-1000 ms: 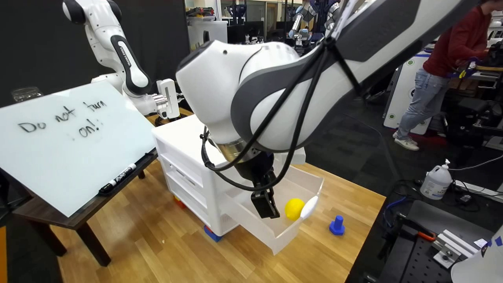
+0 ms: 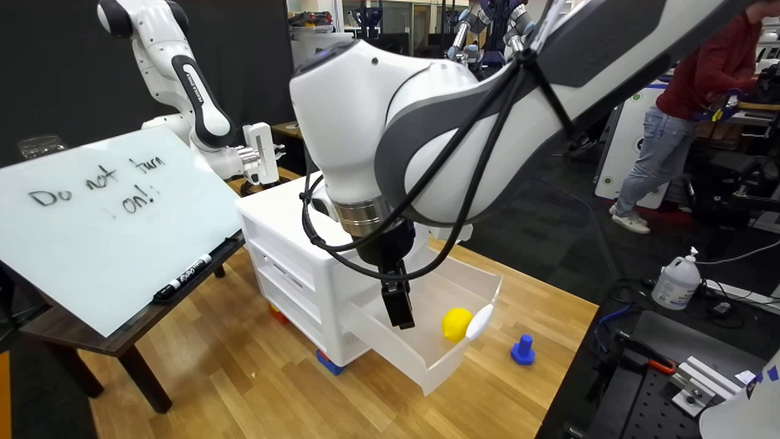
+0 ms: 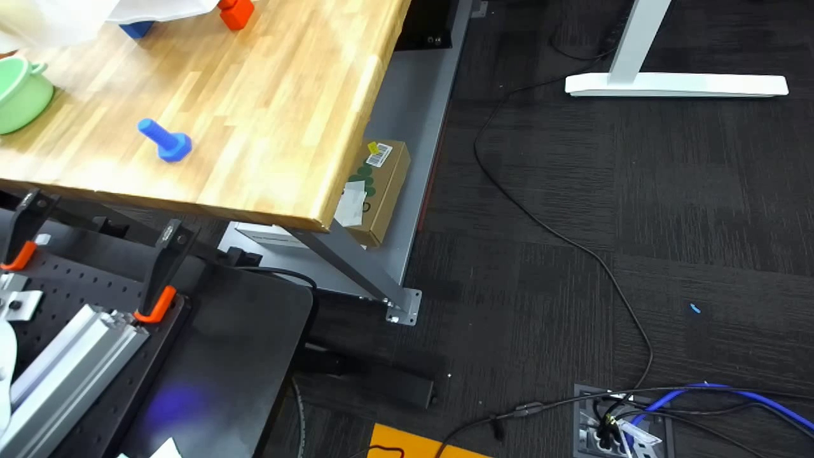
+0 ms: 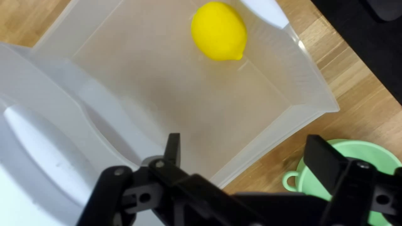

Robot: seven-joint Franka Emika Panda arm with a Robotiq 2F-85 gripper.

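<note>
A yellow lemon [image 4: 219, 31] lies inside the pulled-out translucent drawer [image 4: 181, 94], close to its front wall by the white handle [image 2: 479, 322]. The drawer belongs to a white cabinet [image 2: 289, 223] on the wooden table. My gripper is open, its two black fingers wide apart with nothing between them. In exterior view 1 the gripper [image 2: 398, 307] points down over the drawer, nearer the cabinet than the lemon [image 2: 457, 323] is. Exterior view 2 does not show the gripper or the lemon.
A green pot [image 4: 361, 154] stands on the table beside the drawer, partly behind one finger in the wrist view. A blue bolt [image 2: 523, 350] stands beyond the drawer front. The whiteboard [image 2: 109, 219] leans on a small dark stand at left. Bare tabletop lies in front.
My gripper has risen slightly and moved left, away from the lemon, and now hangs more upright. The lemon and drawer have stayed in place.
</note>
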